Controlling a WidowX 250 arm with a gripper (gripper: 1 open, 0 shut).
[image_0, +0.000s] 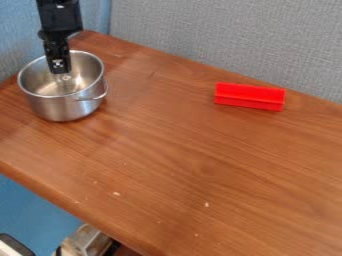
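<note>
My black gripper (58, 55) reaches down from the top left into the mouth of a steel pot (67, 104) at the left of the wooden table. Its fingertips are small and dark against the pot's inside, so what, if anything, sits between them is hard to make out.
A red rectangular block (250, 96) lies at the back right. The table (201, 175) is bare through the middle and front. Grey padded walls line the back and left, and a metal fixture (87, 240) sits off the table's front left edge.
</note>
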